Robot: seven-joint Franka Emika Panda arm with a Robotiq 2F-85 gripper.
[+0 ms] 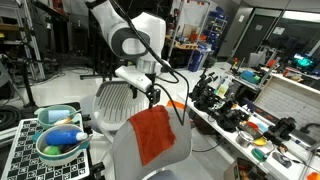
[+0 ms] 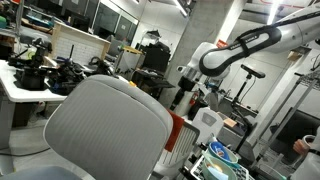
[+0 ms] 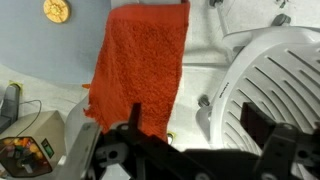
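Note:
A red cloth (image 1: 152,134) is draped over the grey chair (image 1: 180,149). In the wrist view the cloth (image 3: 143,62) spreads from the upper middle down toward the gripper, and its lower part passes behind the fingers. In exterior view 2 only a strip of the cloth (image 2: 176,131) shows past the chair back (image 2: 110,126). Above the chair hangs my gripper, open, its dark fingers well apart and holding nothing. Exterior view 1 has the gripper (image 1: 153,97) just above the cloth's upper end, apparently apart from it.
A white slatted chair (image 1: 118,101) stands beside the cloth; its slats (image 3: 280,85) fill the right of the wrist view. Bowls with coloured items (image 1: 62,138) are at the left. A cluttered table (image 1: 286,105) lies to the right.

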